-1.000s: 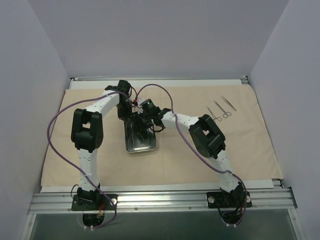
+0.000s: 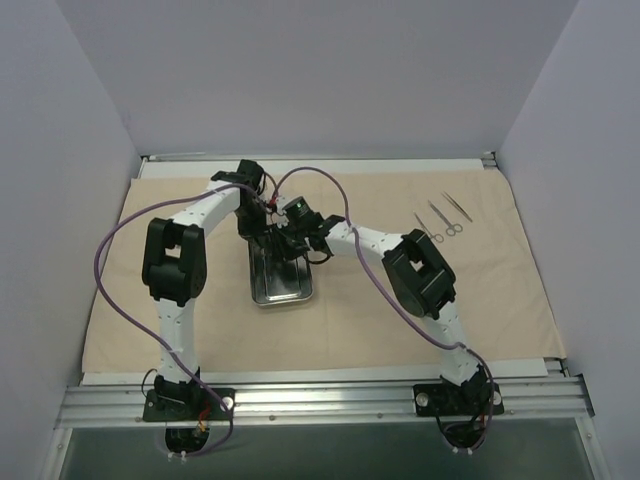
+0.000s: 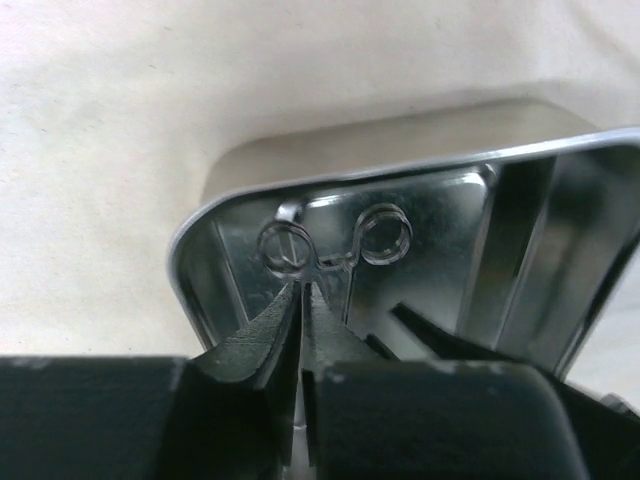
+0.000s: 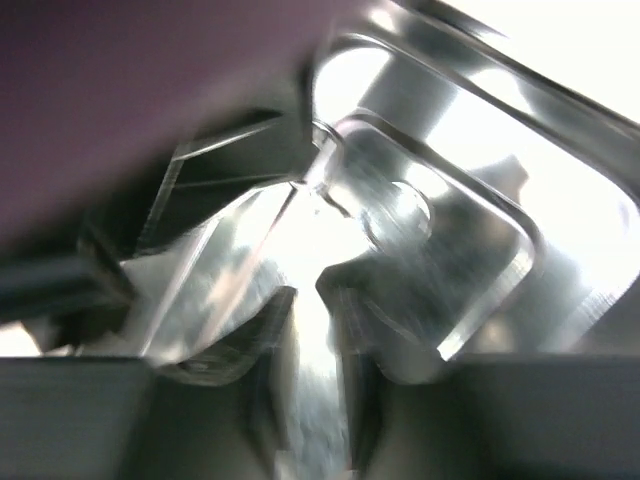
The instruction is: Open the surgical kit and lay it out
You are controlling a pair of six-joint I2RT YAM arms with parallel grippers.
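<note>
The metal tray (image 2: 282, 299) lies left of centre on the cloth, its far part hidden under both hands. In the left wrist view, the ring handles of a scissors-like instrument (image 3: 338, 262) rest inside the tray. Just at those handles are the tips of my left gripper, nearly together; whether anything sits between them is unclear. My right gripper is low over the tray, a narrow gap between its blurred fingers with nothing clearly held. On the cloth at the right lie tweezers (image 2: 457, 207), one scissors-like tool (image 2: 440, 213) and another (image 2: 427, 228).
Both hands crowd close together over the tray, and a dark part of the other arm (image 4: 230, 170) fills the upper left of the right wrist view. Purple cables (image 2: 355, 240) loop over the arms. Bare cloth (image 2: 400, 330) lies in front and to the right.
The right arm and its hand have shifted slightly to the right since about a second ago. The left hand has moved only a little. Tray and laid-out tools stay in place.
</note>
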